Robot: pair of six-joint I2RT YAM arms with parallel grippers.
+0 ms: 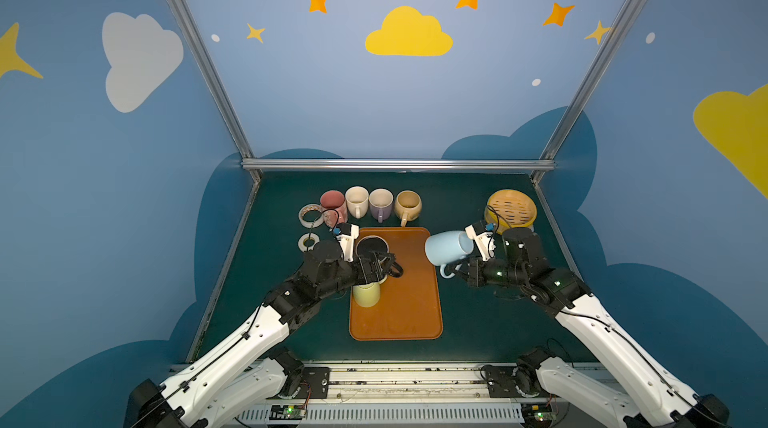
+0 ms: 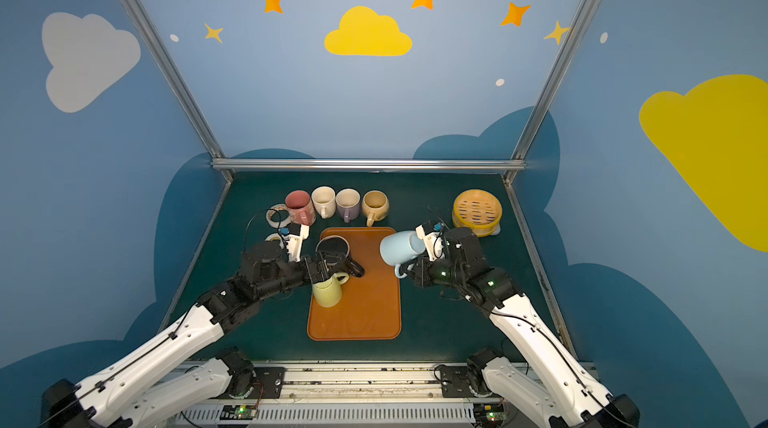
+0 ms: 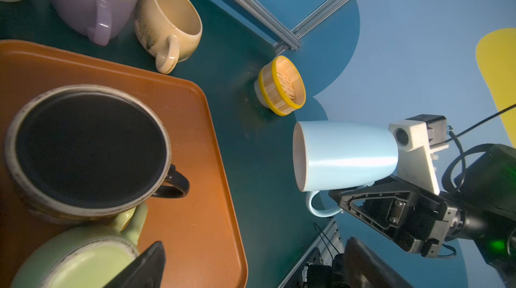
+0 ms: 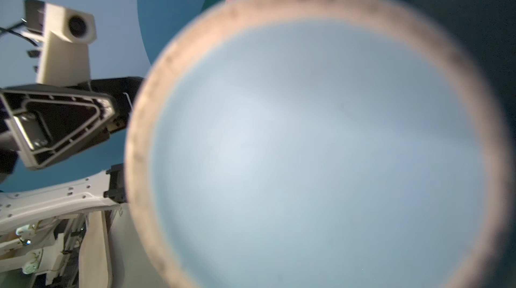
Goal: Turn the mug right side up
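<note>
A light blue mug (image 3: 344, 153) hangs on its side in my right gripper (image 1: 464, 272), raised near the tray's right edge, its mouth toward the left arm and handle downward. Its base fills much of the right wrist view. My left gripper is open, above a dark mug (image 3: 88, 148) with a black top face and a green mug (image 3: 86, 266), both on the brown tray (image 3: 215, 191). The green mug appears upside down.
Pink (image 1: 333, 206), white (image 1: 357, 198), purple (image 3: 80, 3) and tan (image 3: 156, 24) mugs line the back. A bamboo basket (image 1: 509, 208) stands back right, tape rolls (image 1: 310, 208) back left. The tray's right part is clear.
</note>
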